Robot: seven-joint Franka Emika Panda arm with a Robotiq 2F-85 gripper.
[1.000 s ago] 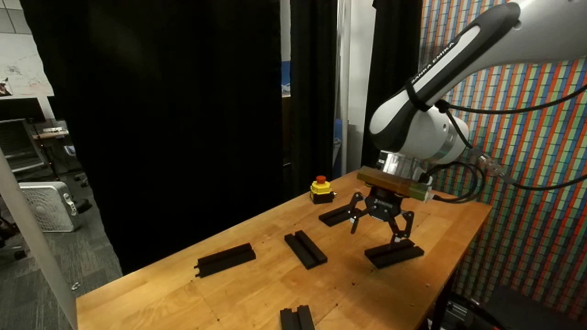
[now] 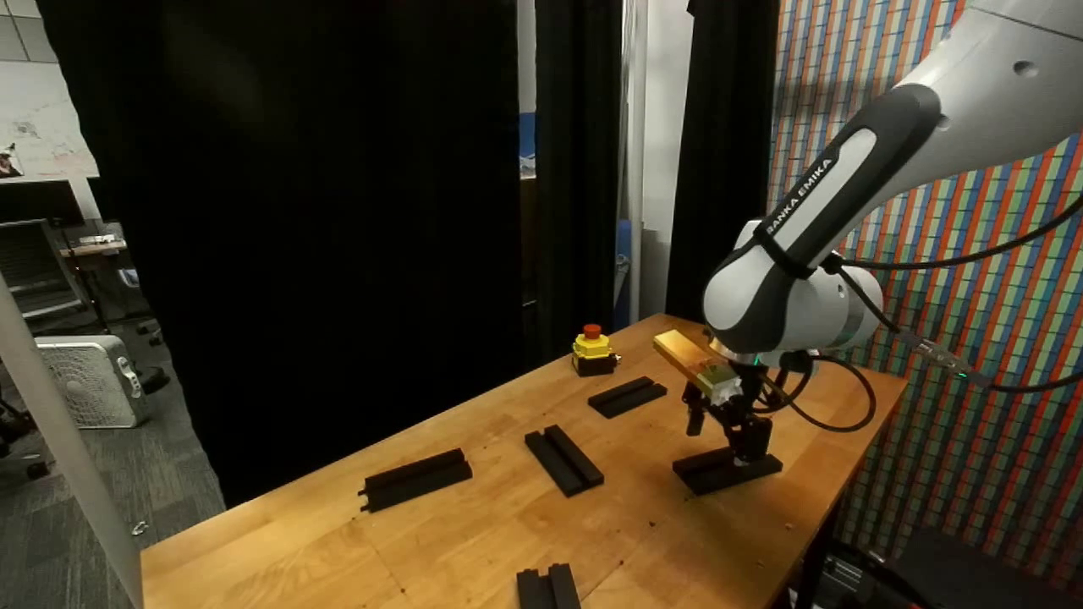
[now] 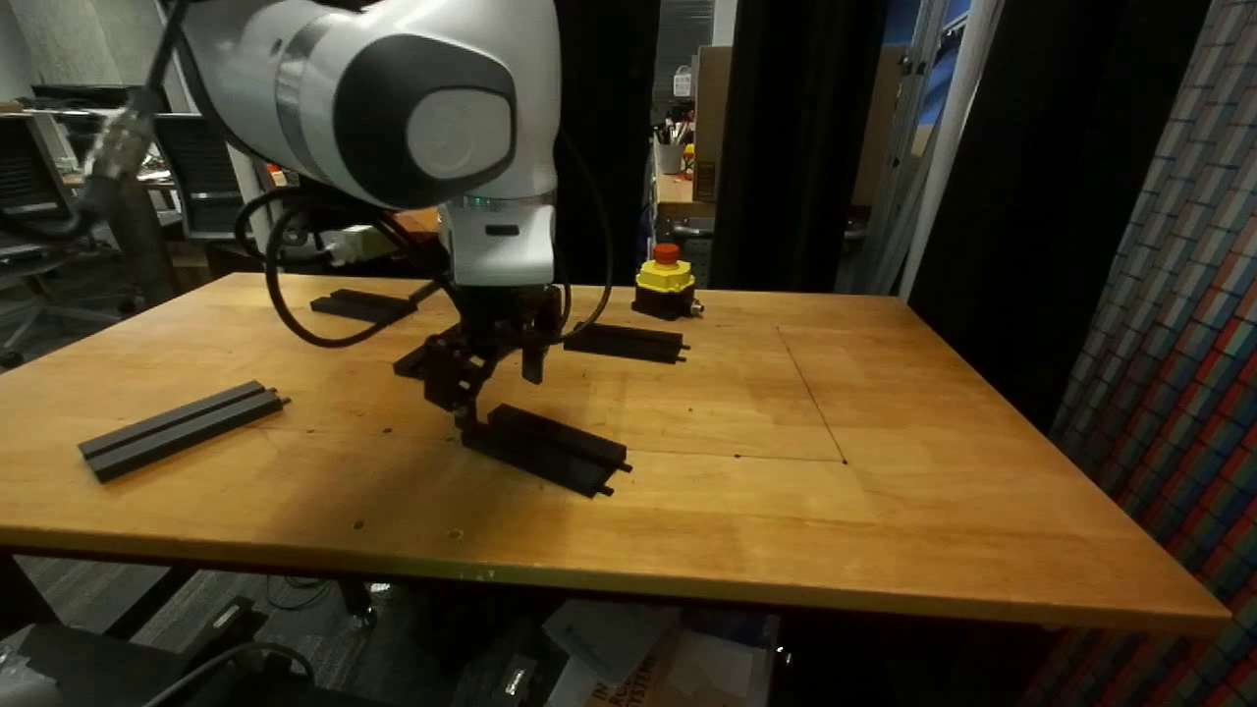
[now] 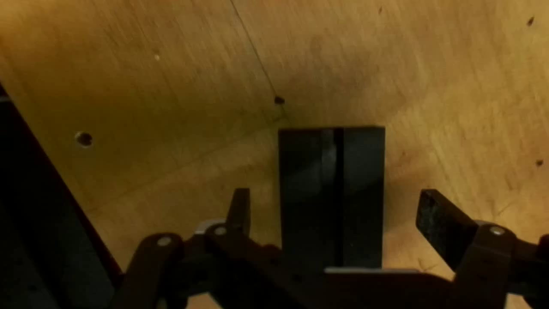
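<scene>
A black grooved block [image 2: 727, 473] lies on the wooden table directly below my gripper [image 2: 721, 441]. In the wrist view my gripper is open. One of its fingers [image 4: 239, 210] is left of the black block [image 4: 314, 190], the other on the right, with bare wood showing on both sides. My gripper [image 3: 500, 396] hangs low over the left, far end of this block [image 3: 548, 448] in exterior view 2. The block's lower end is hidden behind the gripper body in the wrist view.
More black grooved blocks lie about: one [image 2: 416, 479] at left, one [image 2: 564, 461] mid-table, one [image 2: 627, 397] farther back and one [image 2: 548, 589] at the front. A yellow emergency-stop box [image 2: 593, 351] stands near the back edge. Much of the table [image 3: 943, 518] right of the block is bare.
The gripper has turned about its vertical axis and come down towards the block, shifting a little to the right in exterior view 1. The blocks have stayed put.
</scene>
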